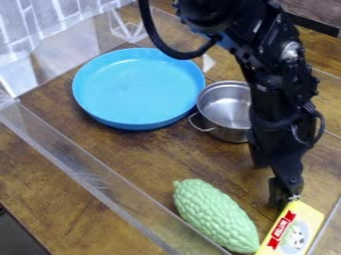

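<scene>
My black gripper reaches down at the right of the camera view, its tip just above a yellow box with a red label at the bottom right edge. The fingers are dark and partly hidden, so their state is unclear. A pale green bumpy vegetable lies left of the box. A steel pot stands behind, beside the arm, and a blue plate sits to its left.
A clear plastic wall runs along the left and lower left of the wooden surface. Bare wood shows between the plate and the vegetable.
</scene>
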